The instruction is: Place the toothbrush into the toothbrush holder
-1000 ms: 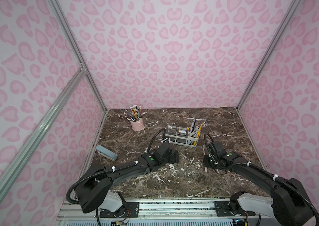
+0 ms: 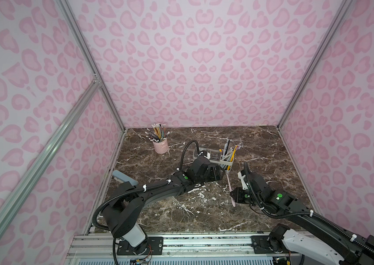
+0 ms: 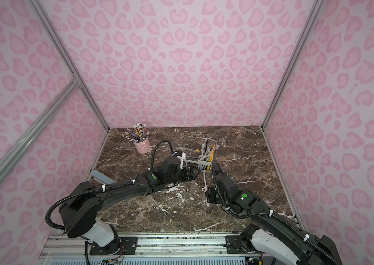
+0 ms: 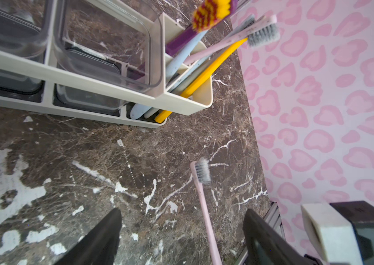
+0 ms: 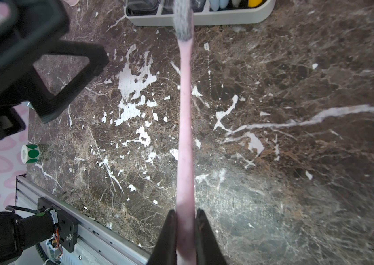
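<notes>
A pink toothbrush (image 5: 185,132) is between the fingertips of my right gripper, shut on its handle, bristles pointing toward the back of the table. My left gripper stands open above the table in front of the holder, the brush's head and handle showing between and beyond its fingers in the left wrist view. The white holder (image 4: 182,103) has clear compartments at the left and several toothbrushes leaning in its right compartments.
A pink cup of pens (image 2: 161,145) stands at the back left. A light blue object (image 2: 125,178) lies at the left edge. The table right of the holder is clear.
My right gripper has moved left with the toothbrush, which has shifted with it. My left gripper has moved right and up, toward the brush and holder.
</notes>
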